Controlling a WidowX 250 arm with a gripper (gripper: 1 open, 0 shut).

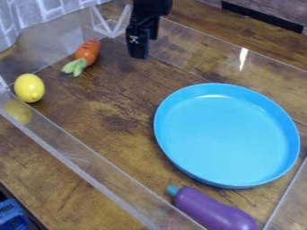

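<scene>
My black gripper [138,40] hangs at the top centre, open, with nothing visible between its fingers. An orange carrot [86,53] with a green top lies to its lower left, apart from it. A large blue plate [225,135] rests on the wooden surface at the right, empty.
A yellow lemon-like object [29,88] lies at the left, and a purple eggplant [216,211] at the bottom right. Clear plastic walls run along the sides. The middle of the wooden floor [120,117] is clear.
</scene>
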